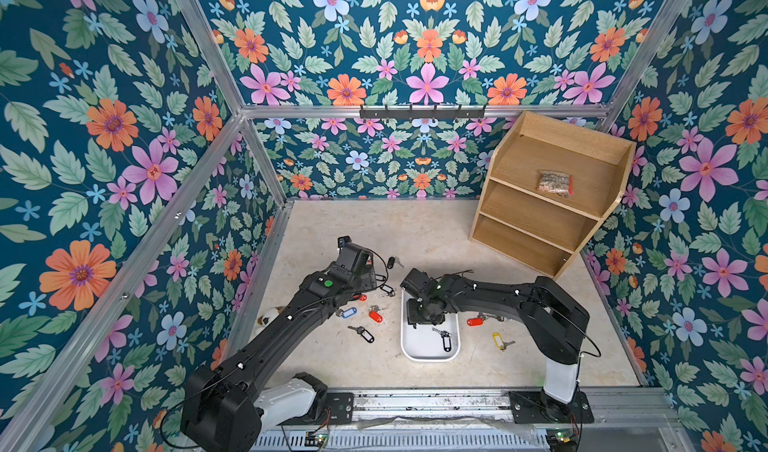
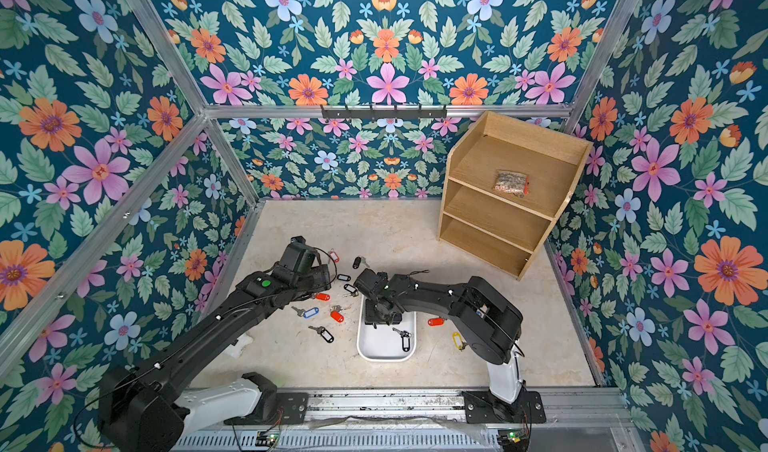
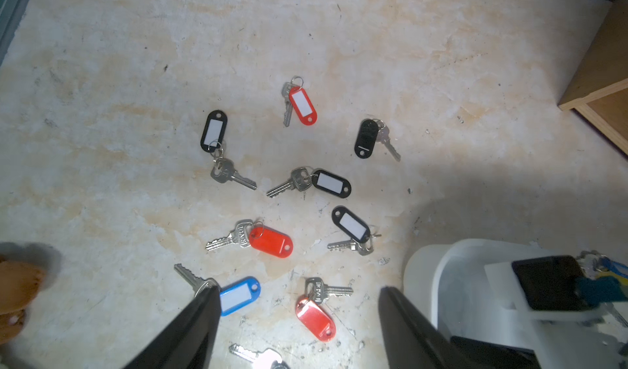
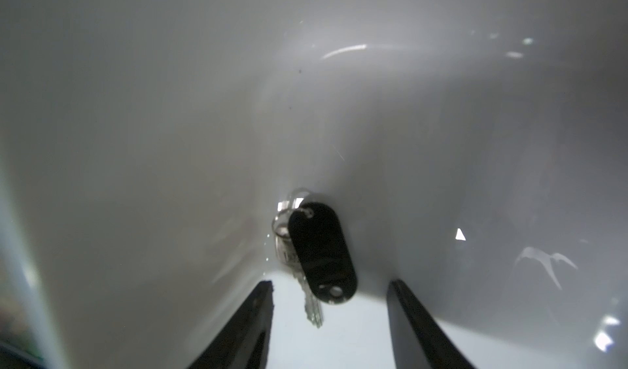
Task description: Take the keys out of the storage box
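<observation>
The white storage box (image 1: 430, 349) stands at the front middle of the table. Inside it, a key with a black tag (image 4: 322, 251) rests by the wall, between the spread fingers of my right gripper; the fingers are part open and not closed on it. From above, a black-tagged key (image 1: 445, 340) shows on the box floor; I cannot tell whether it is the same one. My left gripper is open above loose keys left of the box, among them a blue-tagged key (image 3: 240, 295) and a red-tagged key (image 3: 315, 318). Nothing is held in it.
Several more keys lie left of the box, including a black-tagged one (image 3: 331, 183). Right of it are a red-tagged key (image 1: 475, 321) and a yellow-tagged key (image 1: 499, 340). A wooden shelf (image 1: 552, 199) stands at the back right. The table's back left is clear.
</observation>
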